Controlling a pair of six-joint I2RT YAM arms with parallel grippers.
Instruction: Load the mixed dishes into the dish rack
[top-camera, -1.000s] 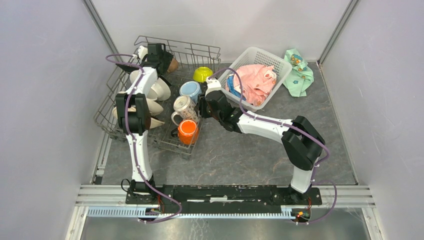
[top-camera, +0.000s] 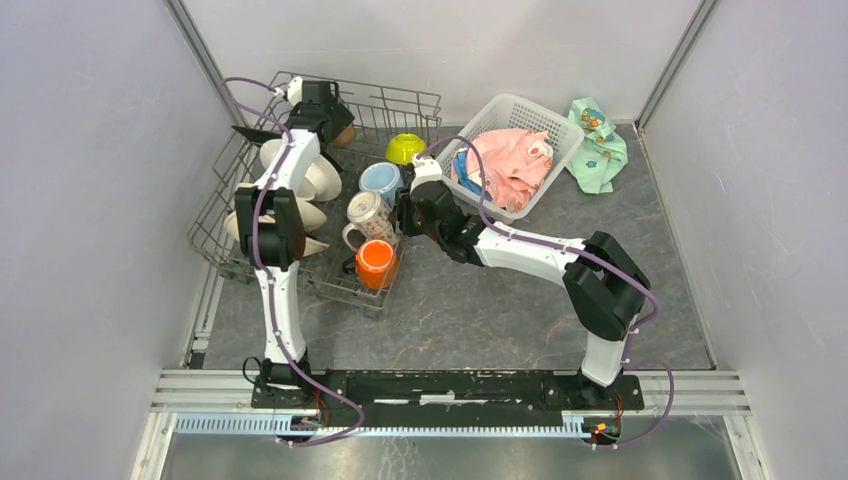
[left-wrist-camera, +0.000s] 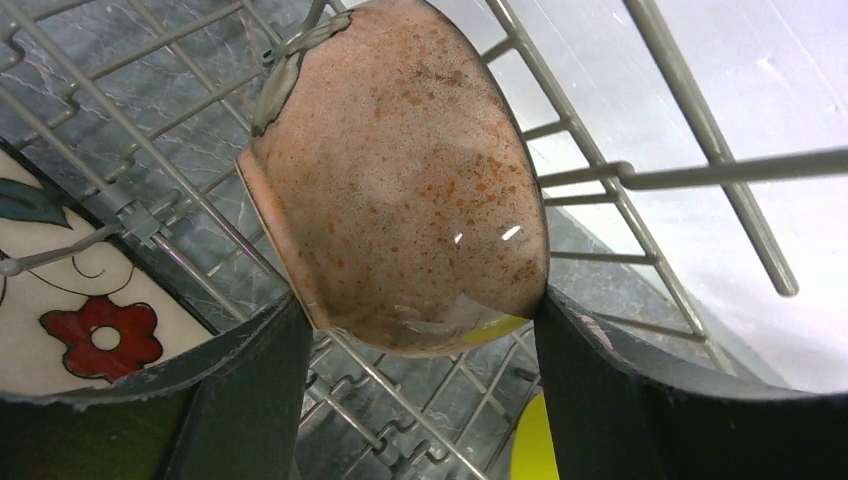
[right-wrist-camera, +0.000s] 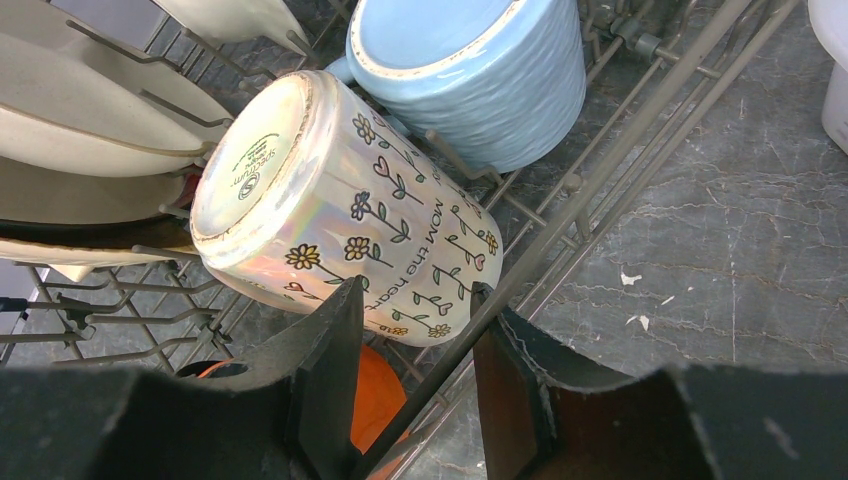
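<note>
My left gripper is shut on a speckled tan dish (left-wrist-camera: 400, 170), held tilted among the wires at the back of the dish rack (top-camera: 395, 98). A yellow-green bowl (top-camera: 405, 146) sits to its right. My right gripper is at the rack's right edge, part open, a wire between or just before its fingertips, beside a flowered mug (right-wrist-camera: 340, 210). Also in the rack are a light-blue mug (right-wrist-camera: 460, 85), an orange mug (top-camera: 376, 263) and several white dishes (right-wrist-camera: 110, 100).
A white basket (top-camera: 554, 120) with pink and blue cloths stands right of the rack, with a green cloth (top-camera: 598, 170) beyond. The grey floor at front right is clear apart from my right arm.
My left arm and gripper have shifted slightly in the top view, toward the right and back. The right arm has not visibly moved.
</note>
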